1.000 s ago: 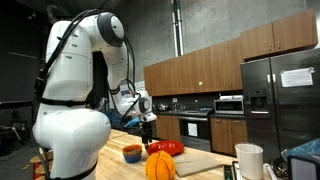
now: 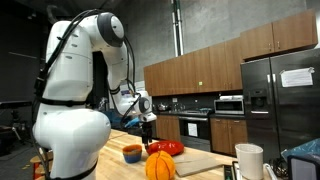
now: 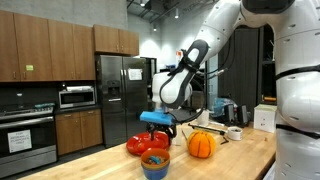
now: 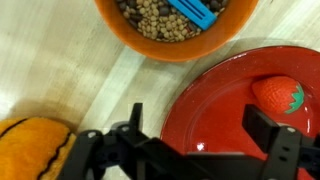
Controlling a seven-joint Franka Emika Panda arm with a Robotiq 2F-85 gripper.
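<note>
My gripper stands open above the near edge of a red plate [image 4: 205, 105], its black fingers [image 4: 127, 137] apart with only the plate and table showing between them. On that plate, a red strawberry [image 4: 277, 94] with a green top lies beyond the right finger. An orange-rimmed bowl [image 4: 165, 50] at the top of the wrist view holds small brown and pale pieces and a blue tool [image 4: 195, 11]. An orange ball with dark lines [image 4: 30, 148] sits at the lower left. In the second exterior view, the arm's end hangs over the plate [image 3: 140, 147], behind the bowl [image 3: 155, 172].
Beside the ball in the first exterior view are a light board [image 2: 197, 164] and a white cylindrical container [image 2: 249, 160]. The wooden tabletop [image 4: 75, 60] is bare between the bowl and the ball. Kitchen cabinets and a dark fridge stand well behind.
</note>
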